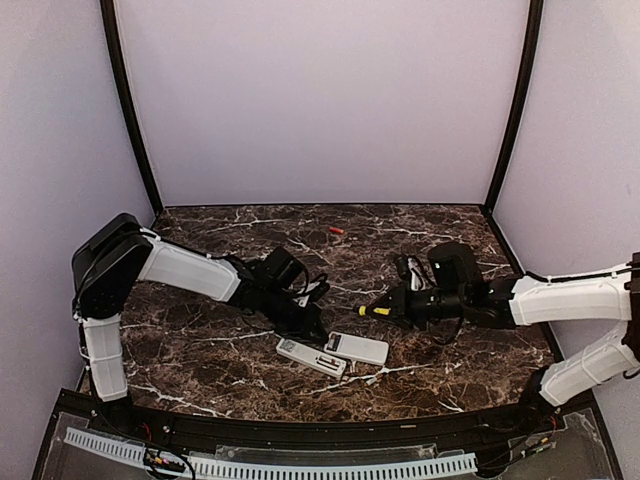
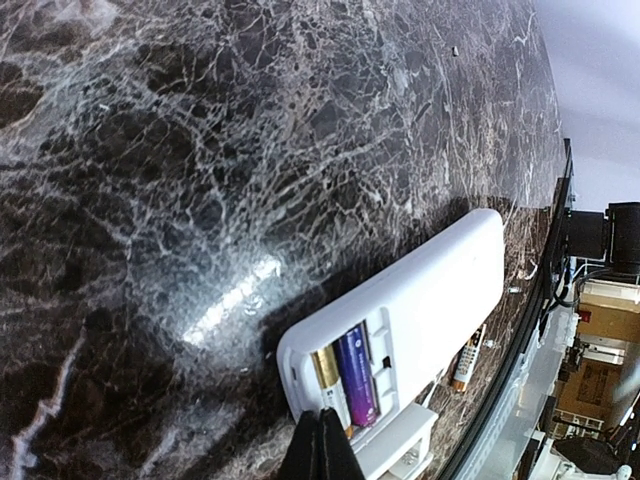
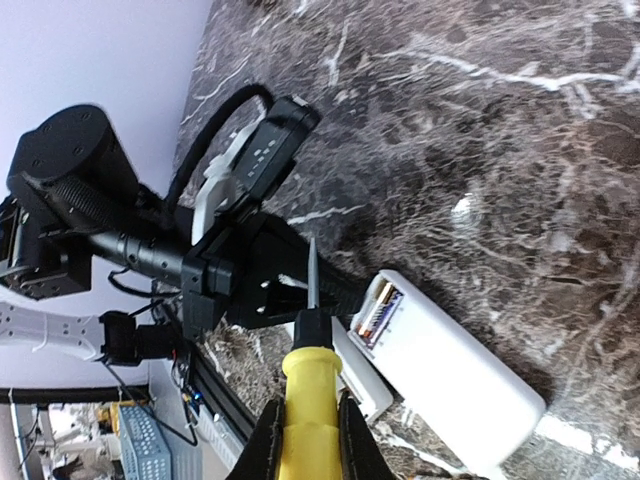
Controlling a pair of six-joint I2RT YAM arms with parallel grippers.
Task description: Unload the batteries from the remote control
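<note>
The white remote control (image 1: 360, 349) lies on the dark marble table with its battery compartment uncovered. Two batteries sit inside it: a gold-and-white battery (image 2: 328, 372) and a purple battery (image 2: 355, 370). My left gripper is shut at the compartment end, with nothing visible between its fingers; whether its tips touch a battery cannot be told. A yellow-handled screwdriver (image 3: 312, 395) is clasped in my right gripper, its thin metal shaft pointing toward the left arm. In the top view the right gripper (image 1: 385, 308) stands right of and behind the remote, apart from it.
A second white remote (image 1: 312, 356) lies close by on the left, near the front. An orange-and-white battery (image 2: 468, 358) rests on the table beside the remotes. Far back is a small red object (image 1: 336, 230). The rear of the table is mostly clear.
</note>
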